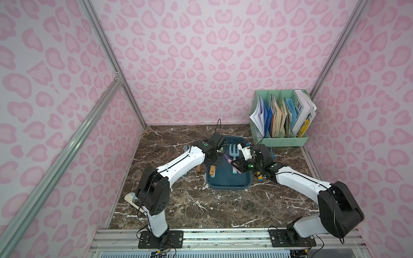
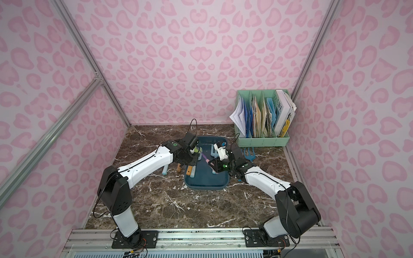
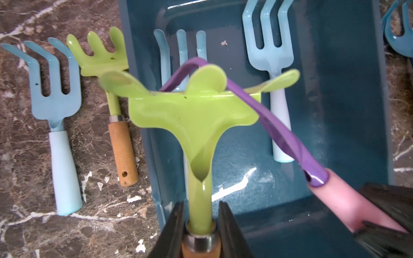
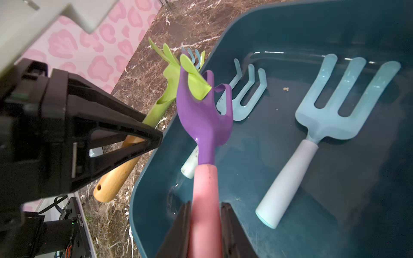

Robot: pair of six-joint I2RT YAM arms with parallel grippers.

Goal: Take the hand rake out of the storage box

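Observation:
In the blue storage box [image 1: 228, 184] my left gripper is shut on a green hand rake [image 3: 185, 111] with a wooden handle, lifted above the box. A purple rake [image 4: 204, 120] with pink handle crosses it, its tines overlapping the green one's. My right gripper is around that pink handle; whether it grips tightly is hard to tell. Two light blue rakes lie in the box, one at the middle [image 4: 327, 124], one at its left side [image 4: 245, 105].
A light blue rake [image 3: 56, 103] and a small green rake [image 3: 120, 146] lie left of the box. More blue tools [image 3: 400, 38] lie to the right. A mint file organiser [image 1: 279, 142] stands at the back right.

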